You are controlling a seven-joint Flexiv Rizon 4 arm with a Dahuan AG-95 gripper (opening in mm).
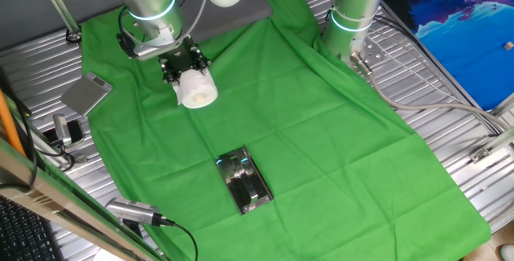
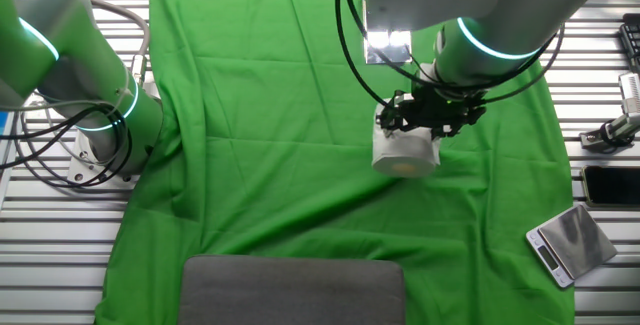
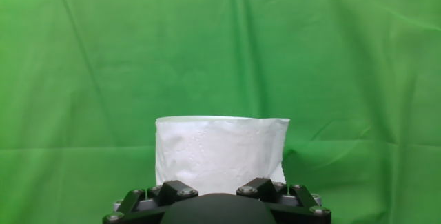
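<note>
A white paper roll (image 1: pixel 197 90) hangs at the end of the arm, its round end facing the front of exterior view 1. My gripper is shut on the roll, with black fingers at either side of it in the wrist view. The fingertips' contact is hidden by the paper. Exterior view 2 shows the same roll (image 2: pixel 405 152) below the black gripper mechanism. Farther forward, a shiny metal holder (image 1: pixel 243 182) lies on the green cloth, apart from the roll. Only a sliver of a dark object shows at the wrist view's top edge.
Green cloth (image 1: pixel 321 152) covers the table, with free room around the holder. A small scale (image 1: pixel 87 94) lies at the left edge. A grey flat pad (image 2: pixel 290 290) sits at the cloth's end. My own arm's base (image 1: pixel 351 20) stands at the back right.
</note>
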